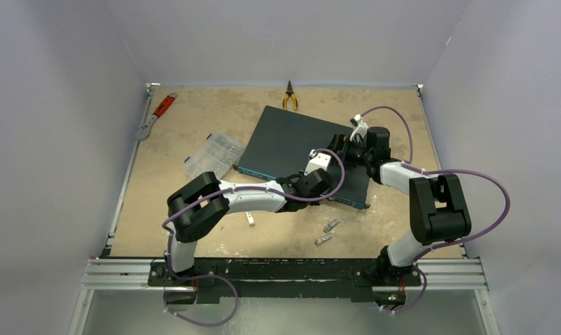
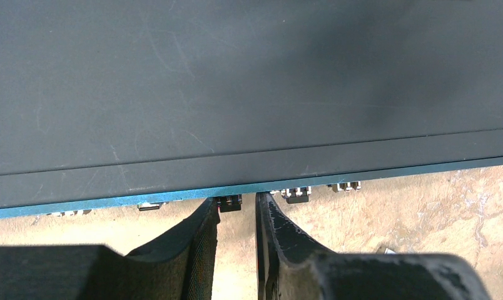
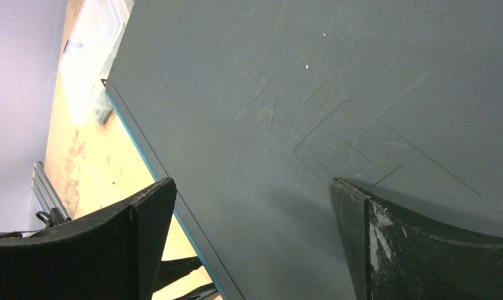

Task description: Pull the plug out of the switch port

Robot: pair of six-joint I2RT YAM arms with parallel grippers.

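The dark switch (image 1: 292, 139) lies at an angle on the table, its blue front edge (image 2: 142, 198) toward me. Small plugs stick out of that edge. One black-ended plug (image 2: 230, 204) sits between the fingers of my left gripper, close against or touching the left finger (image 2: 205, 219). A gap shows between this plug and the right finger, so the fingers are partly open. Another plug (image 2: 297, 195) protrudes just right of that finger. Over the switch's top, my right gripper is wide open, with nothing between its fingers.
Two loose metal plugs (image 1: 324, 239) lie on the table before the switch, and another metal piece (image 1: 250, 219) lies near the left arm. A clear box (image 1: 215, 155) stands left of the switch. Pliers (image 1: 289, 96) and a red-handled tool (image 1: 157, 116) lie farther back.
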